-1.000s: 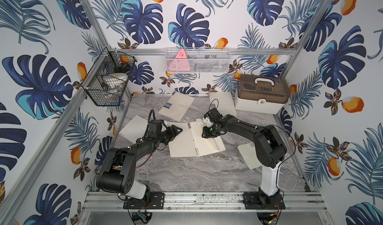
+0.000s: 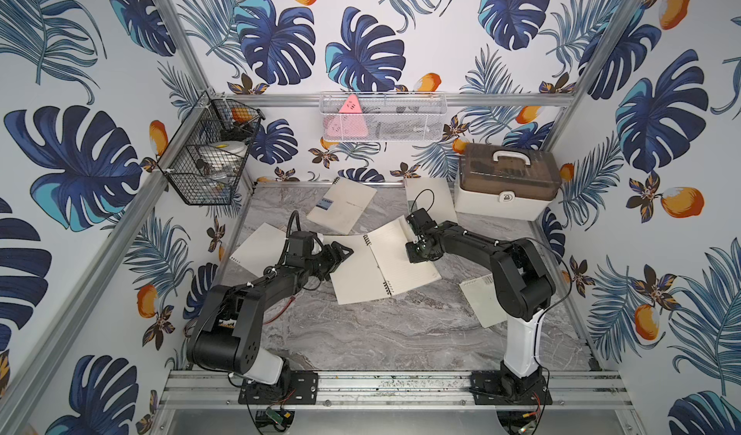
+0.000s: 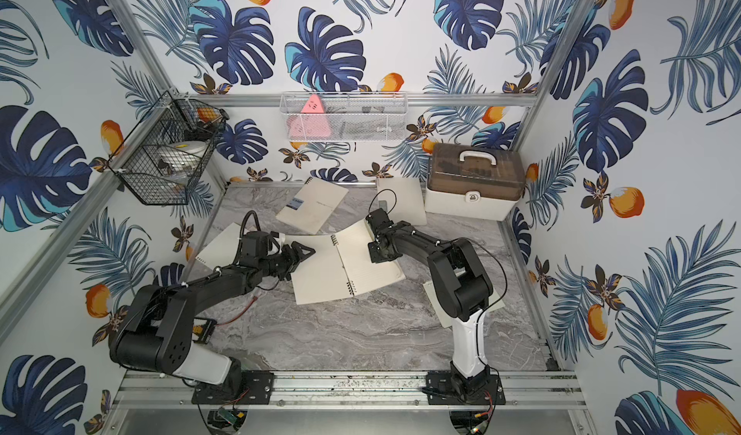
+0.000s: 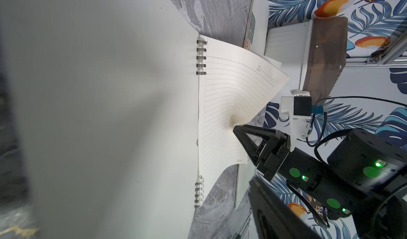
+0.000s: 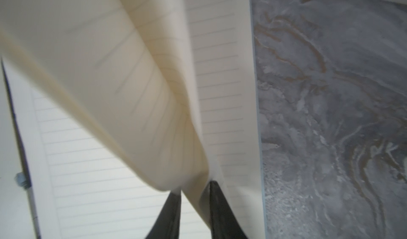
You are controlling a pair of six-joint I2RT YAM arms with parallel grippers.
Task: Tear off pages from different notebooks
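An open spiral notebook (image 2: 355,274) lies mid-table, its coiled binding (image 4: 201,56) between the halves. My left gripper (image 2: 339,251) hovers at its left page; whether the gripper is open or shut is unclear. My right gripper (image 2: 413,251) is at the right page (image 4: 224,82), where a lined sheet (image 5: 106,69) is lifted and curled. Its blurred fingertips (image 5: 214,188) touch the curled paper; whether they are closed on it I cannot tell.
Other notebooks lie at the back (image 2: 341,203), the left (image 2: 258,246) and the right front (image 2: 482,300). A brown-lidded box (image 2: 505,180) stands back right. Baskets hang on the walls. The front table is otherwise clear.
My right gripper has moved right and slightly up over the last second, and the right page has shifted and curled with it. The left arm has stayed still.
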